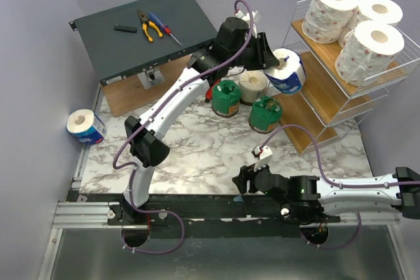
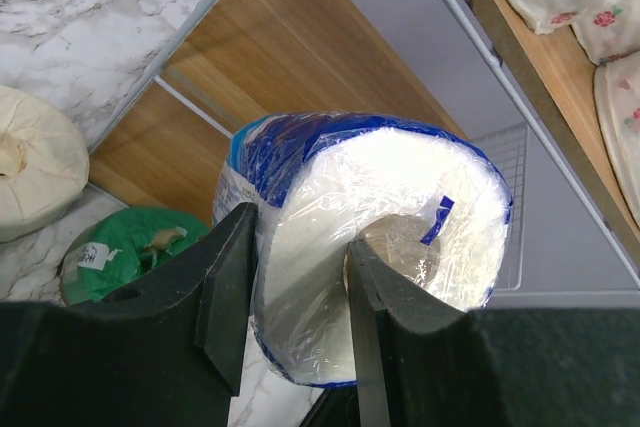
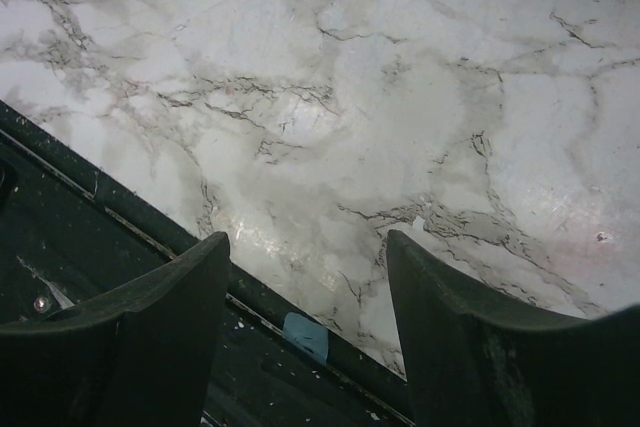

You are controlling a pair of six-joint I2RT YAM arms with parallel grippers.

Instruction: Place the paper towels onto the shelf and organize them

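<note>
A blue-and-white wrapped paper towel roll (image 1: 287,72) hangs in the air by the left side of the wire-and-wood shelf (image 1: 326,87), level with its lower boards. My left gripper is shut on the roll's wall, one finger outside and one in its core. Three floral rolls (image 1: 369,54) stand on the shelf's top board; the board below looks bare. Two green-wrapped rolls (image 1: 265,115) and a cream roll (image 1: 252,86) sit on the marble table. Another blue roll (image 1: 85,126) stands at the far left. My right gripper is part open above the table's front edge, empty.
A dark raised panel (image 1: 144,31) at the back left carries pliers (image 1: 149,25) and a screwdriver (image 1: 165,28). Bare marble (image 1: 197,155) lies in the middle of the table. Wire sides and posts edge the shelf.
</note>
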